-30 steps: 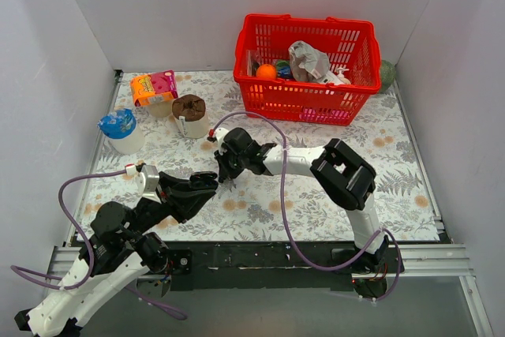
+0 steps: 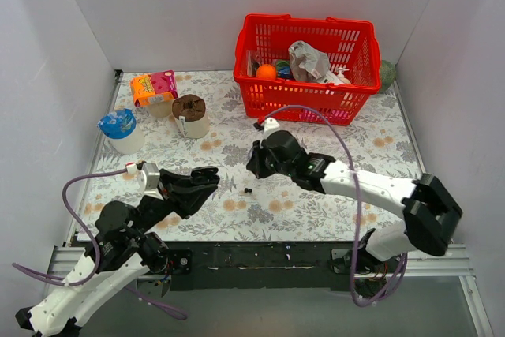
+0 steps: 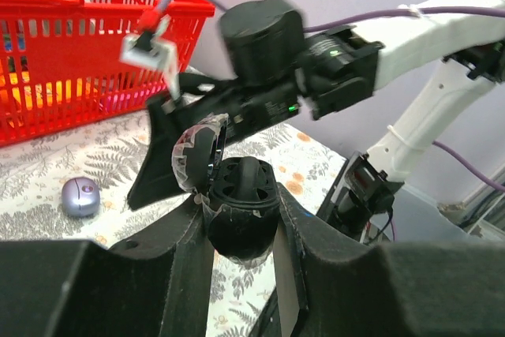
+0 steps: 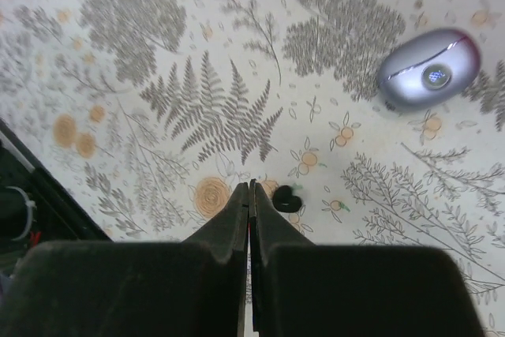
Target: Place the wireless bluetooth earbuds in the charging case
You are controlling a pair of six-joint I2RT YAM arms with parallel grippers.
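My left gripper is shut on the black charging case (image 3: 243, 199), held up at the left front above the cloth. Its lid (image 3: 199, 151) stands raised, with clear film at its edge; whether an earbud sits inside I cannot tell. A small two-lobed black earbud (image 4: 287, 199) lies on the patterned cloth, also seen as a dark earbud speck (image 2: 248, 190) in the top view; whether it is one bud or two is unclear. My right gripper is shut, nothing showing between its fingers, its tips appearing just left of the earbud in its wrist view.
A grey rounded object like a mouse (image 4: 430, 70) lies on the cloth, with clear cloth between it and the earbud. A red basket (image 2: 312, 100) stands at the back; tubs (image 2: 191, 116) and a snack bag (image 2: 153, 87) occupy the back left. The front right cloth is free.
The right arm has swung to the right and up, away from the left gripper. The earbud now shows uncovered on the cloth. The left gripper and case have hardly moved.
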